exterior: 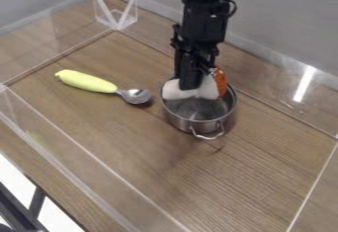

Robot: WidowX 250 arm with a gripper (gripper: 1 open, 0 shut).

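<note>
A small metal pot (199, 116) with a wire handle sits right of centre on the wooden table. Over its mouth, my black gripper (195, 78) points down with a white cloth-like piece (185, 90) at its fingertips, which look shut on it. An orange object (219, 83) is beside the fingers at the pot's right; whether it is held too is unclear. A spoon (133, 96) with a yellow-green handle lies left of the pot.
A clear rack-like item (117, 17) stands at the back left by the wall. Clear walls border the table. The front and right of the table are bare wood.
</note>
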